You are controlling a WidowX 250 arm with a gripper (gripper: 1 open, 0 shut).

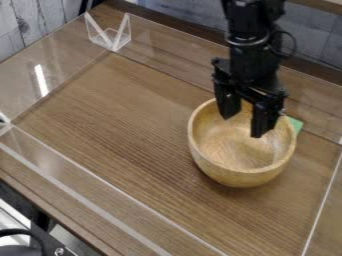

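The black robot arm point(249, 60) reaches down from the top of the camera view over a large wooden bowl point(241, 160). Its gripper point(245, 118) stands open, with its fingers at or just inside the back part of the bowl. I see nothing held between them. The bowl's floor looks empty where it is visible. A small green object point(294, 126) lies partly hidden behind the bowl's right rim.
A clear plastic V-shaped stand point(110, 32) stands at the back left. The wooden table point(94, 130) is clear to the left and in front. Black cables lie at the lower left edge.
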